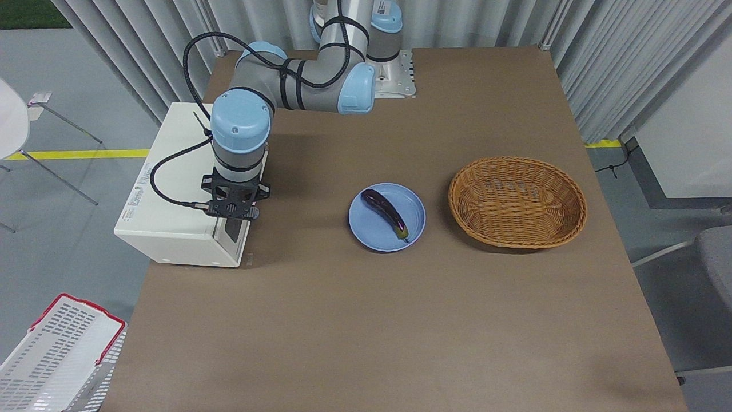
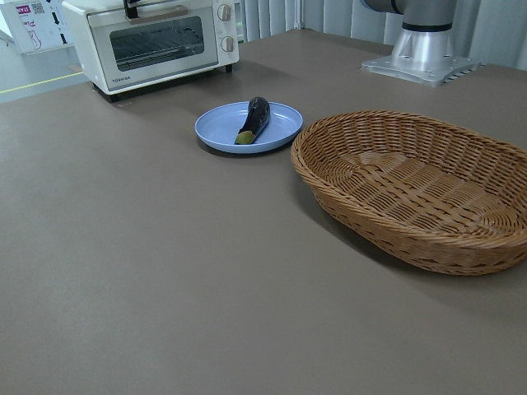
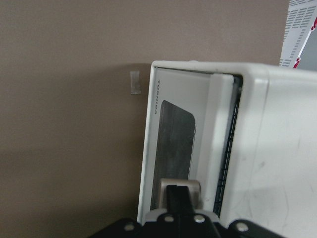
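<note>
My gripper (image 1: 233, 206) is low over the front of the white Toshiba toaster oven (image 1: 168, 233), at its door; in the wrist view its black mount (image 3: 181, 218) is by the door handle (image 3: 166, 188), whether open or shut I cannot tell. The oven door (image 3: 168, 129) stands nearly upright, with a narrow dark gap at its upper edge. A blue plate (image 1: 374, 233) holds a dark eggplant (image 1: 384, 209) in the middle of the table. To its right sits an empty wicker basket (image 1: 518, 206).
The brown table (image 1: 412, 329) is clear across its front. The arm's base plate (image 1: 398, 82) stands at the back edge. A white perforated crate (image 1: 55, 357) is beside the table at lower left.
</note>
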